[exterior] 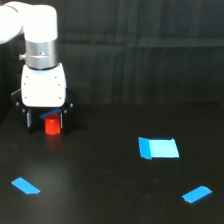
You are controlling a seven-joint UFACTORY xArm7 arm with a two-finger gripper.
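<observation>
At the left, a small red block [53, 126] sits on the black table. My gripper [46, 120], under its white hand, is low over the table with its dark fingers spread apart. Between the left finger [28, 117] and the block a gap shows. The right finger is dark against the background, so whether it touches the block is unclear. A strip of blue tape [47, 114] lies partly hidden behind the block.
On the right lies a pale blue square [163, 149] with a strip of blue tape [144, 148] along its left side. More tape marks the front left [25, 186] and front right [196, 194]. The middle of the table is clear.
</observation>
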